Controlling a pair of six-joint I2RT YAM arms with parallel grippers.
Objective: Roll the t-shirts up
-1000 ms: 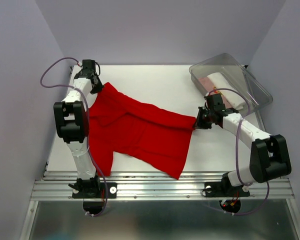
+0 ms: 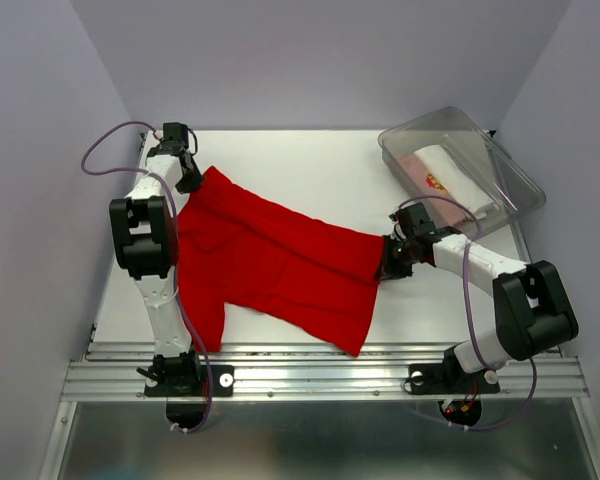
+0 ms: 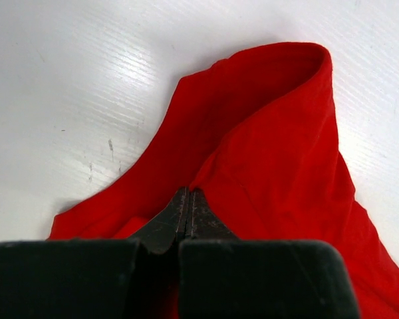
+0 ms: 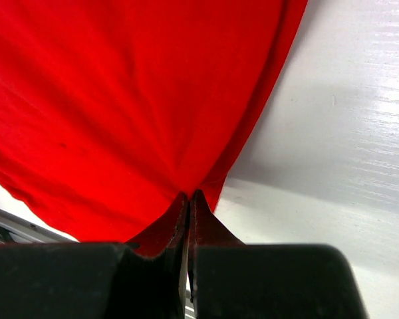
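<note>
A red t-shirt (image 2: 280, 265) lies spread over the table, its far edge folded over in a band from upper left to right. At the upper-left end of that fold my left gripper (image 2: 192, 182) is shut on the fabric; in the left wrist view the fingertips (image 3: 183, 199) pinch the red cloth (image 3: 259, 146). My right gripper (image 2: 385, 270) is shut at the shirt's right edge, and the right wrist view shows cloth (image 4: 153, 133) gathering into creases toward its closed fingertips (image 4: 203, 206).
A clear plastic bin (image 2: 520, 190) at the back right holds a pink rolled cloth (image 2: 427, 180) and a white one (image 2: 455, 180). Bare white table (image 2: 300, 165) lies behind the shirt. A metal rail (image 2: 300, 385) runs along the front edge.
The right gripper has moved left and toward the front, with the shirt's right edge shifting along with it. The left gripper has moved only slightly.
</note>
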